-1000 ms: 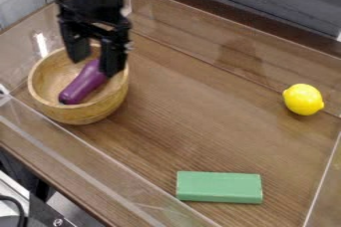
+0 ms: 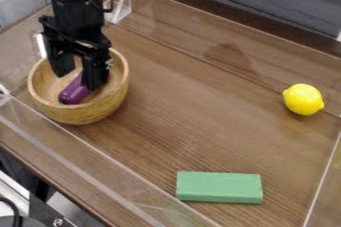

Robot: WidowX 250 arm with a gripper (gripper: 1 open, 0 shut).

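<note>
My black gripper is over a wooden bowl at the left, reaching down into it with its fingers open. A purple elongated object lies in the bowl beneath the gripper, partly hidden by it. I cannot tell whether the fingers touch it.
A green block lies at the front right. A yellow lemon sits on the right side of the wooden table, whose middle is clear. Clear panels line the left and near edges.
My gripper has moved left and down from above the bowl's right part to over the purple object in it.
</note>
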